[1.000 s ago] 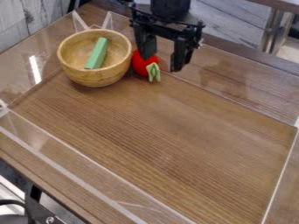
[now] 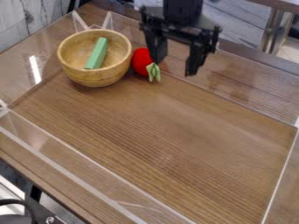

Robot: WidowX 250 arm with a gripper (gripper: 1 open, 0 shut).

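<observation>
The dark robot gripper (image 2: pixel 177 44) hangs over the back middle of the wooden table (image 2: pixel 176 157), open. A red object with a pale green top (image 2: pixel 143 61) lies below and left of it. To the left of that, a wooden bowl (image 2: pixel 79 66) holds a light green stick-like object (image 2: pixel 97 51).
The front and right of the table are clear. A pale wall or edge runs along the back left, and a metal and glass structure stands at the back right. Dark cables show at the lower left corner.
The gripper has shifted slightly right over the back of the table and is now blurred. The bowl and red object look unchanged in place.
</observation>
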